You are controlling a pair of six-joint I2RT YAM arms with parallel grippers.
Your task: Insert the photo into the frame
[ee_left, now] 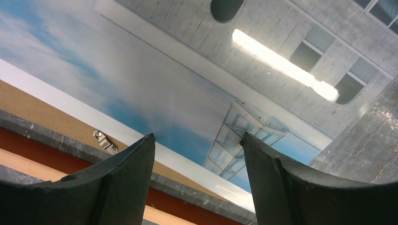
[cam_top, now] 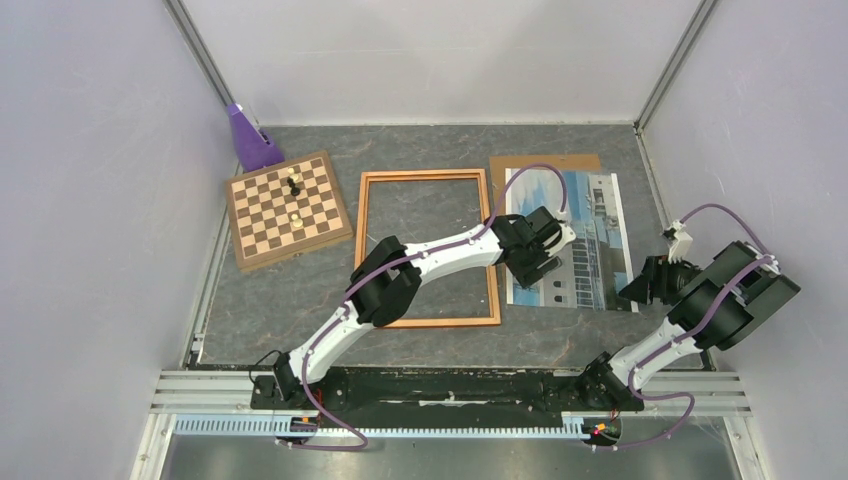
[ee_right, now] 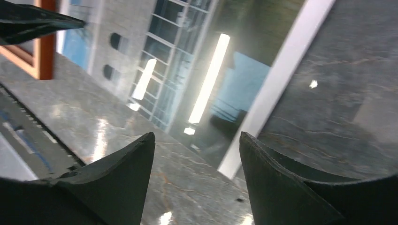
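Observation:
The photo [cam_top: 595, 240], a blue-and-grey print, lies on a brown backing board [cam_top: 540, 162], right of the empty wooden frame [cam_top: 420, 175]. My left gripper is open, low over the photo's bordered edge, with the board and a metal clip [ee_left: 105, 143] beside it. My right gripper is at the photo's right lower corner; its fingertips look apart around the white border [ee_right: 281, 79], but whether they grip it is unclear. Glare covers parts of the photo.
A chessboard [cam_top: 260, 210] with several pieces and a purple object [cam_top: 255, 140] are at the left. Walls surround the grey table, close beside the right arm. Bare table [cam_top: 410, 140] shows behind the frame.

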